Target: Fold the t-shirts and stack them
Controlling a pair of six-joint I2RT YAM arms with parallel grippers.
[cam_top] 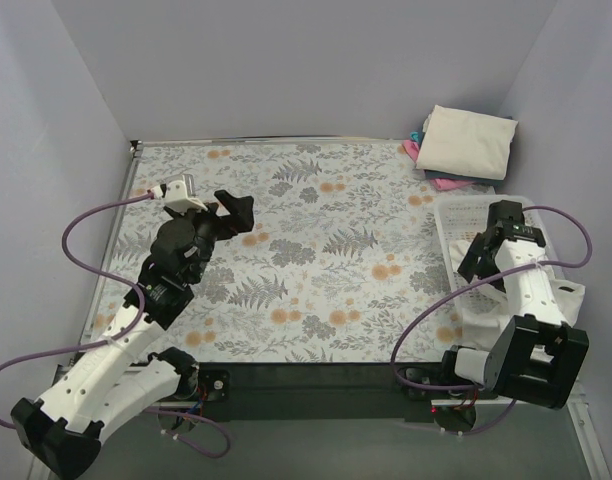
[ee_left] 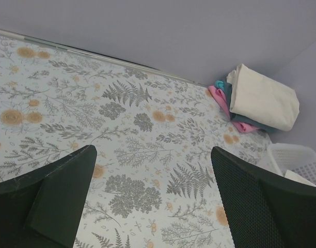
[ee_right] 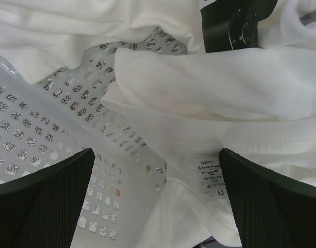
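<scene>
White T-shirts (ee_right: 240, 88) lie crumpled in and over a white perforated basket (cam_top: 448, 225) at the right. My right gripper (cam_top: 478, 262) is down inside it, open over the cloth; in the right wrist view a shirt with a printed neck label lies between and under its fingers. A folded stack (cam_top: 466, 142) at the back right has white on top, with dark teal, pink and blue layers below. My left gripper (cam_top: 234, 212) hangs open over the left of the table, nothing between its fingers.
The patterned table top (cam_top: 336, 270) is bare across the middle. Walls stand at the back and both sides. The basket sits at the right edge, just in front of the stack.
</scene>
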